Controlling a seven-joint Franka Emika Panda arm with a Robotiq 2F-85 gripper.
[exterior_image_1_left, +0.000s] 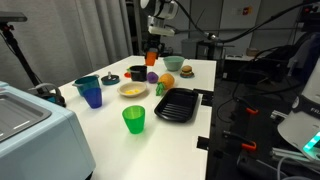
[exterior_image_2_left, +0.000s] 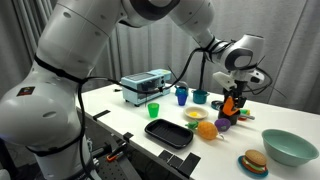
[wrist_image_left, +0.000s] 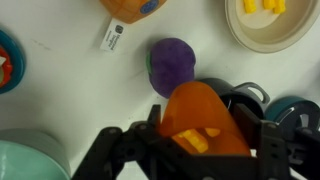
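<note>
My gripper is shut on an orange object (wrist_image_left: 195, 110), which looks like a cup or container with a lighter orange inside. In exterior view 2 the orange object (exterior_image_2_left: 229, 106) hangs above the far part of the table. Exterior view 1 also shows it raised, as an orange patch (exterior_image_1_left: 151, 57) over the table. Just beyond it in the wrist view, a black pot (wrist_image_left: 236, 97) is partly hidden by the gripper. A purple vegetable (wrist_image_left: 171, 67) lies beside the held object. Whether the object touches the pot cannot be told.
A black tray (exterior_image_1_left: 177, 104), a green cup (exterior_image_1_left: 134, 119), a blue cup (exterior_image_1_left: 93, 97) and a cream plate with yellow pieces on it stand on the white table. A mint bowl (exterior_image_2_left: 290, 148) and a burger plate (exterior_image_2_left: 254, 163) are close by.
</note>
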